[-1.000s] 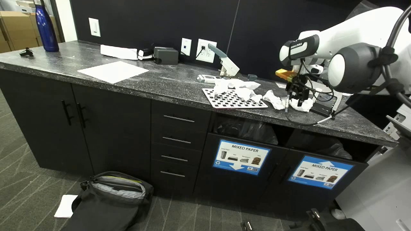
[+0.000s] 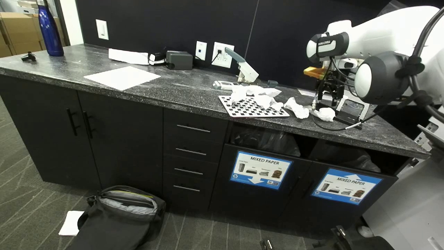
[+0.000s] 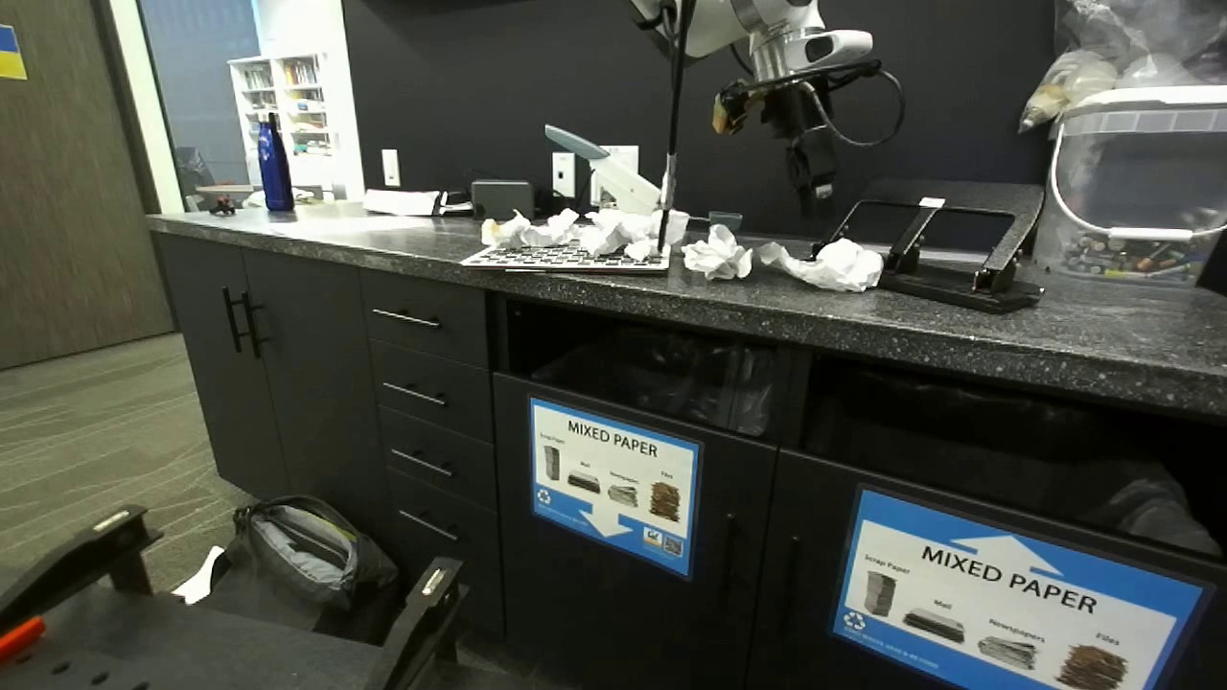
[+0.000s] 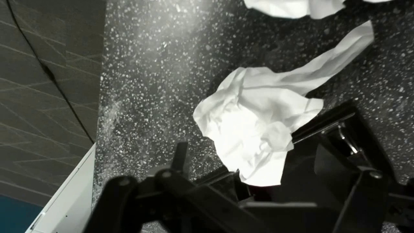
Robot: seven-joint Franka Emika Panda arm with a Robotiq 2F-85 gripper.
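Note:
A crumpled white paper point(image 4: 252, 120) lies on the dark speckled counter, one twisted strip trailing to the upper right in the wrist view. In that view my gripper has its fingers point(image 4: 180, 157) spread wide apart, with this paper below and ahead of them. From the second exterior view, the gripper point(image 3: 813, 190) hangs above the same paper point(image 3: 845, 266), clear of it and empty. A second crumpled paper point(image 3: 719, 253) rests just to the left. More crumpled papers point(image 2: 264, 98) lie on a white checkered board point(image 2: 237, 109).
A black stand point(image 3: 966, 282) is close behind and right of the nearest paper, with a clear bucket point(image 3: 1133, 184) beyond. A white-handled device point(image 2: 247, 71) rises behind the board. Open bins point(image 2: 266, 139) sit under the counter's front edge. The counter's left-middle front is mostly clear.
My gripper has risen off the crumpled paper and shifted slightly right in the first exterior view. The paper remains on the counter in about the same place.

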